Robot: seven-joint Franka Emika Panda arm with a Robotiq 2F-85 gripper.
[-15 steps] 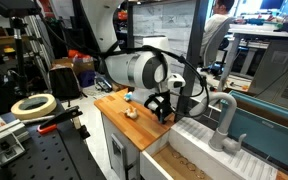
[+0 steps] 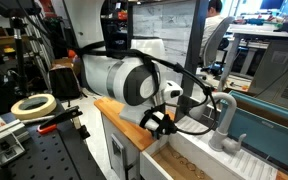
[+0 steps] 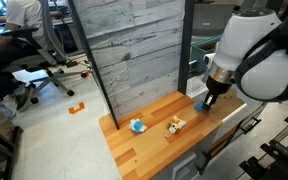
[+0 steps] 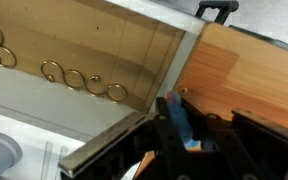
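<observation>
My gripper is shut on a blue object (image 4: pixel 179 117), only partly showing between the dark fingers in the wrist view. In exterior view 2 the gripper (image 3: pixel 206 103) is low, near the right end of the wooden counter (image 3: pixel 149 149), with a bit of blue at its tip. An open drawer (image 2: pixel 191 174) with a wooden bottom is just beside the gripper (image 2: pixel 162 129) in exterior view 1. Several metal rings or hooks (image 4: pixel 72 79) lie along the drawer's bottom in the wrist view.
A blue-and-white item (image 3: pixel 137 126) and a small tan figure (image 3: pixel 174 125) sit on the counter. A grey faucet (image 2: pixel 225 122) rises behind the drawer. Grey wooden boards (image 3: pixel 149 45) wall off the counter's back. A tape roll (image 2: pixel 33 107) lies on the dark table at the left.
The arm has come forward and lower, bringing the gripper from farther back on the counter to beside the open drawer. It now covers the tan figure in exterior view 1.
</observation>
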